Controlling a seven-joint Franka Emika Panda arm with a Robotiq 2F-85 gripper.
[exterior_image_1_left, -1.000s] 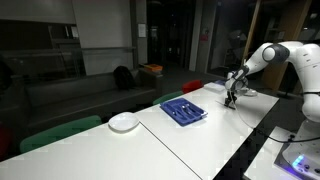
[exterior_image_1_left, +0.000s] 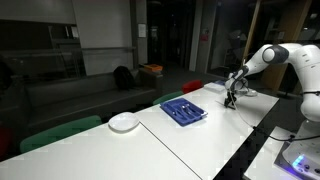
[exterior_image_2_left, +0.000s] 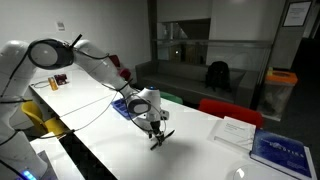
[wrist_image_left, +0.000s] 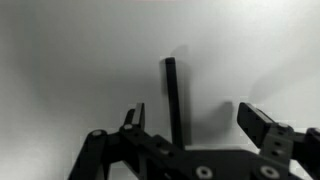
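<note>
A thin black stick-like object (wrist_image_left: 173, 95) lies on the white table in the wrist view, running lengthwise between the spread fingers of my gripper. It sits nearer the left finger (wrist_image_left: 135, 119) than the right finger (wrist_image_left: 256, 122), with bare table on both sides, and its near end is hidden by the gripper body. In exterior view 2 my gripper (exterior_image_2_left: 156, 138) points down, low over the table, with dark shapes around its tip that are too small to separate. Exterior view 1 shows the gripper (exterior_image_1_left: 230, 102) small, at the far right of the table.
A blue tray (exterior_image_1_left: 184, 111) holding small items lies in mid-table, with a white plate (exterior_image_1_left: 124, 122) left of it. To one side of the arm are a white box (exterior_image_2_left: 230, 133) and a blue box (exterior_image_2_left: 281, 150). The table's front stretch is clear.
</note>
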